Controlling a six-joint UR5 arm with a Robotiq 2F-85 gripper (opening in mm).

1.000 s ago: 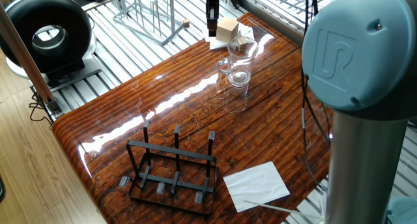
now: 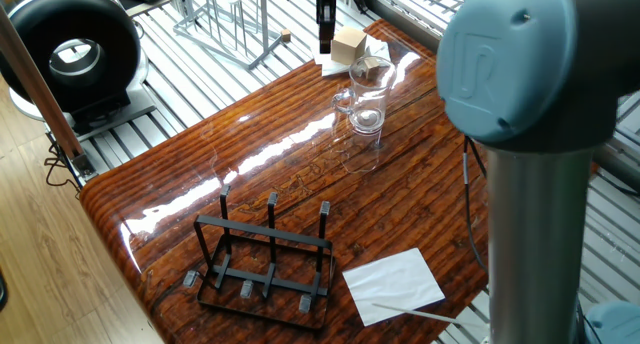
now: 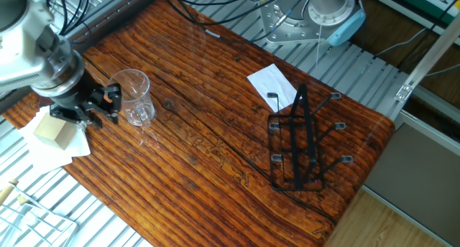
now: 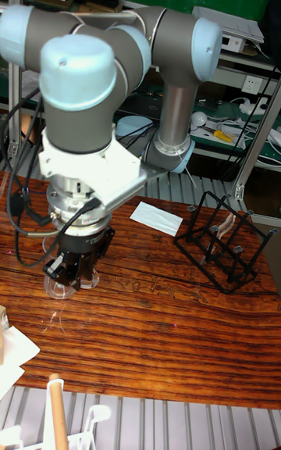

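A clear glass mug (image 2: 368,99) stands upright on the wooden table, its handle to the left in exterior view 1. My gripper (image 3: 99,120) is above the table near the glass mug (image 3: 138,107), with its black fingers spread apart and nothing visible between them. In exterior view 3 the gripper (image 4: 75,276) overlaps the glass mug (image 4: 60,288) and partly hides it; contact cannot be made out there. A black wire rack (image 2: 270,274) with upright prongs stands empty at the other end of the table.
A wooden block (image 2: 348,45) sits on white paper at the table corner, close to the gripper. Another white sheet (image 2: 394,286) lies beside the rack. Between mug and rack the table (image 3: 194,146) is clear. A metal rack (image 2: 232,26) stands off the table.
The arm's blue-capped joint has shifted left in exterior view 1. The gripper's visible tip has moved only slightly. Mug, block and black rack have stayed in place.
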